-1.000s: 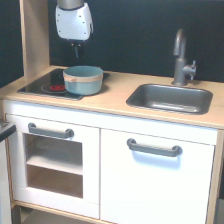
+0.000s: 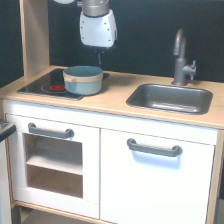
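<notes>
A blue-green pot stands upright on the left of the counter, on the dark stovetop. Above and slightly right of it hangs my gripper, pointing down below a white hand. Clear space shows between the gripper and the pot. The fingers are small and dark against the dark wall, so whether they are open or shut is unclear.
To the right lies a metal sink with a tall dark faucet. Bare wooden counter runs between stovetop and sink. Below are white cabinet fronts; a door stands at the left edge.
My gripper has moved right, from above the pot's left part to above its right side, and appears slightly lower. The pot and the cabinet doors look unmoved.
</notes>
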